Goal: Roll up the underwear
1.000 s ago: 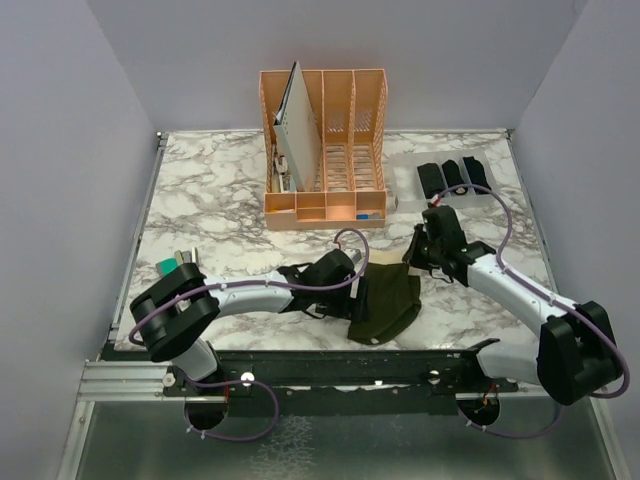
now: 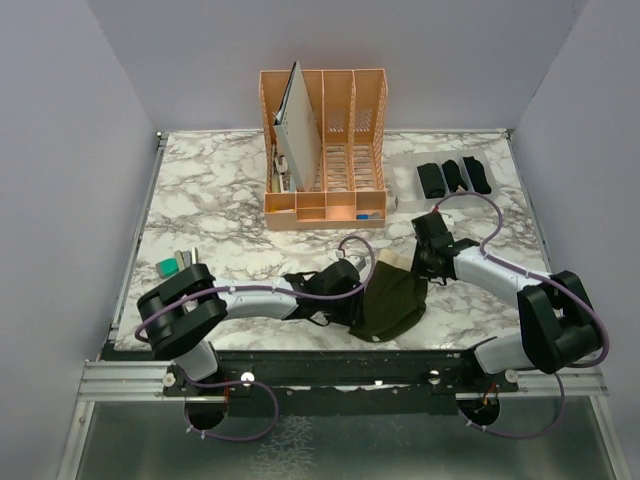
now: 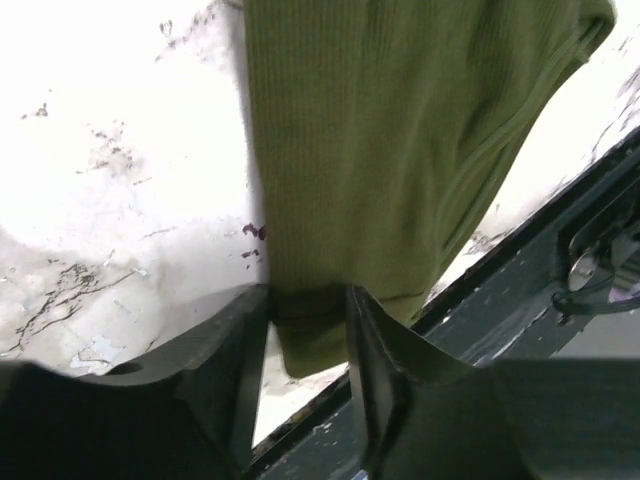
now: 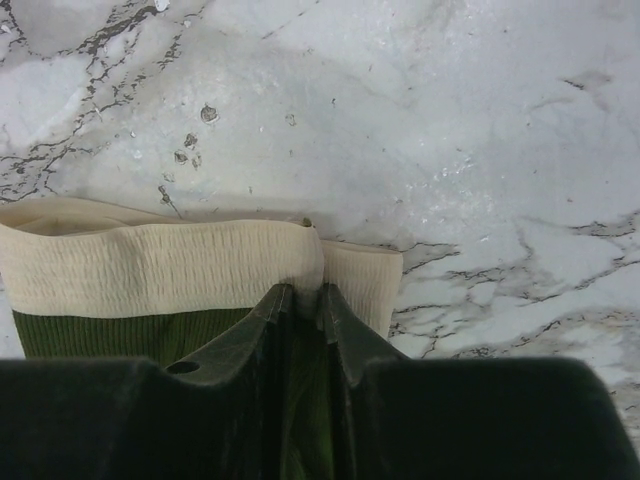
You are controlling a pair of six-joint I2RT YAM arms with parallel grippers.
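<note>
The dark green underwear lies on the marble table, its cream waistband toward the back. At its front left corner, my left gripper points down with its fingers part open. In the left wrist view, the green cloth passes under and between the fingertips. My right gripper is at the right end of the waistband. Its fingers are close together, with a fold of waistband and green fabric pinched between them. The arms hide parts of the garment from above.
An orange divided box with a white panel stands at the back. Right of it, a clear tray holds several dark rolled items. A small green object is at the left. The back left of the table is clear.
The right gripper came down and forward onto the waistband's right end, its fingers closing on the fabric. The left gripper shifted slightly forward over the garment's front left corner.
</note>
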